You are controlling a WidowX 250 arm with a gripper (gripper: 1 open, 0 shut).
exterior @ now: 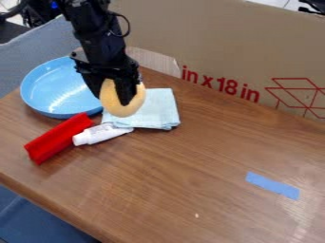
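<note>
My black gripper (117,80) is shut on a round tan bread-like object (124,102), lifted above a folded pale blue cloth (162,114). To the left sits a blue plate (48,90). A red block (56,140) and a white tube (99,135) with grey print lie on the wooden table (184,185), in front of the cloth and plate. The fingertips are partly hidden against the tan object.
A cardboard box (229,52) runs along the back of the table. A strip of blue tape (272,185) lies at the right. The middle and right of the table are clear; the near left edge drops off.
</note>
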